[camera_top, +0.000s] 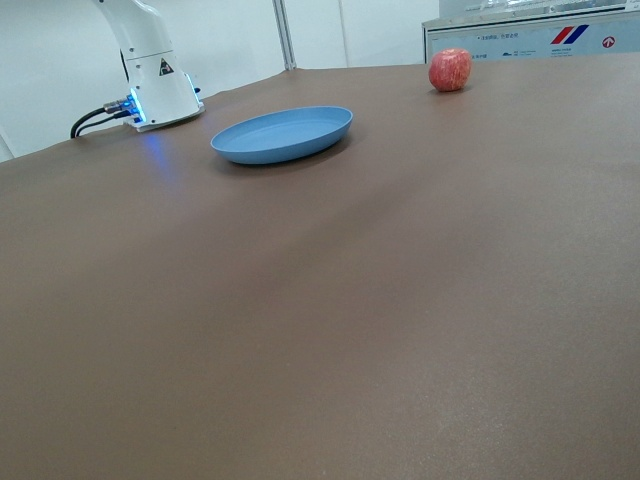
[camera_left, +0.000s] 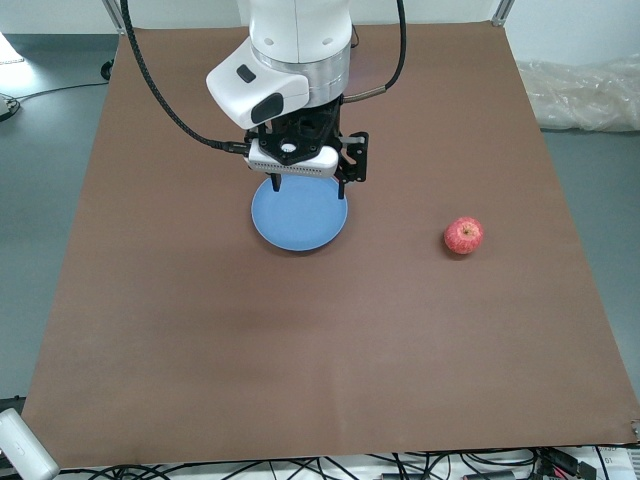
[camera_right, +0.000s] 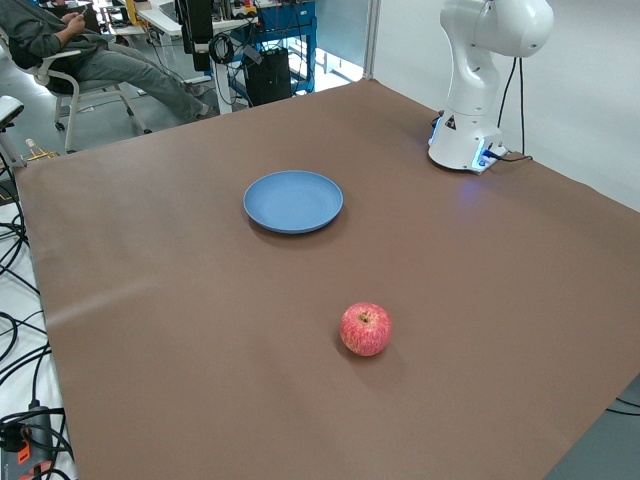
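My gripper (camera_left: 308, 182), black and white, hangs at the top middle of the left view, partly over a round blue plate (camera_left: 298, 220) as seen from there; whether its fingers are open or shut is unclear. The plate also lies on the brown table in the top view (camera_top: 282, 140) and right view (camera_right: 292, 205). A red apple (camera_left: 464, 235) sits on the table apart from the plate, to its right in the left view, behind and right in the top view (camera_top: 450, 70), and below it in the right view (camera_right: 365, 329).
The brown table (camera_left: 250, 350) is otherwise clear around plate and apple. A white arm base (camera_right: 465, 140) stands at the table's edge by a white wall. Cables and equipment (camera_right: 25, 450) line another edge; a seated person is beyond the table in the right view.
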